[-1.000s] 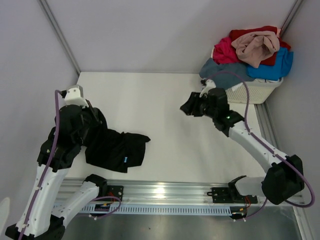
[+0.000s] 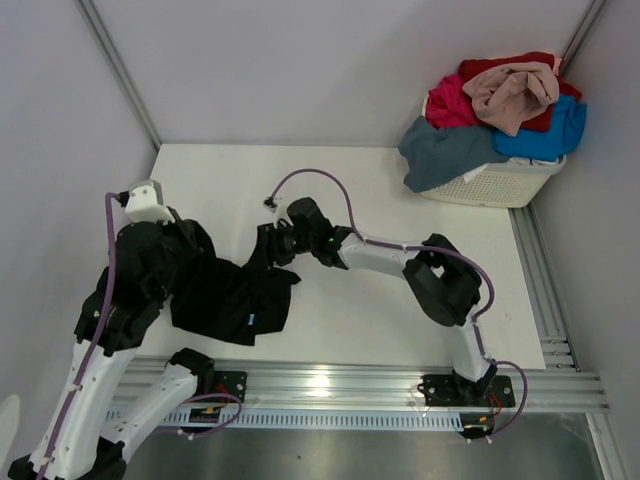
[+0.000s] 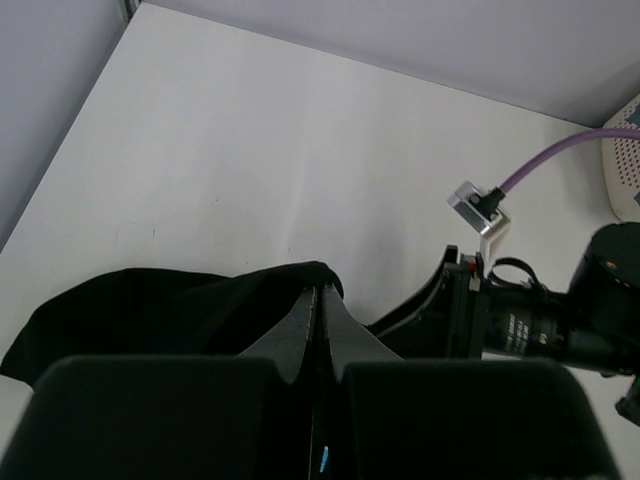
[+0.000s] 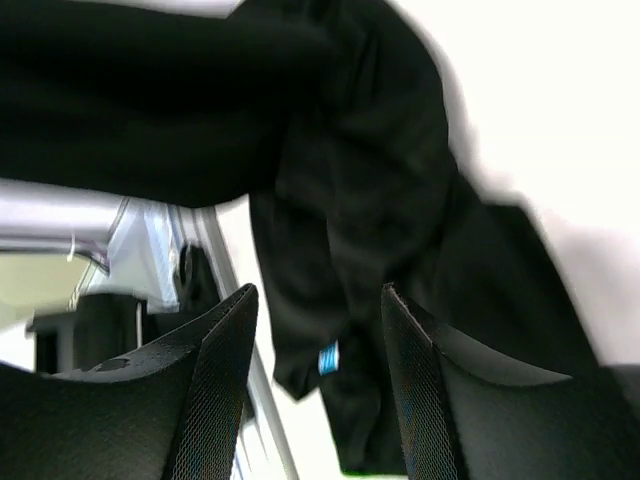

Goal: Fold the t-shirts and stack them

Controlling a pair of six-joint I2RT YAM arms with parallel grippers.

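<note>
A black t-shirt [image 2: 230, 300] lies bunched at the left of the white table, with a small blue tag [image 2: 251, 319] near its front edge. Its far left part rises to my left gripper, whose fingers are closed with a fold of black cloth at the tips. Above the shirt's right part hangs my right gripper [image 2: 262, 250]. In the right wrist view its two fingers [image 4: 215, 370] stand apart, with dark cloth below and nothing clearly gripped. The shirt's left portion is partly hidden by the left arm in the top view.
At the back right stands a white laundry basket [image 2: 495, 187] heaped with clothes: red, pink, blue and a grey-blue shirt [image 2: 445, 155] hanging over its rim. The table's middle and front right [image 2: 440, 250] are bare apart from the right arm above.
My right arm has swept left from near the basket to over the shirt's right part. The left arm stays almost still with the cloth, and the shirt lies as before.
</note>
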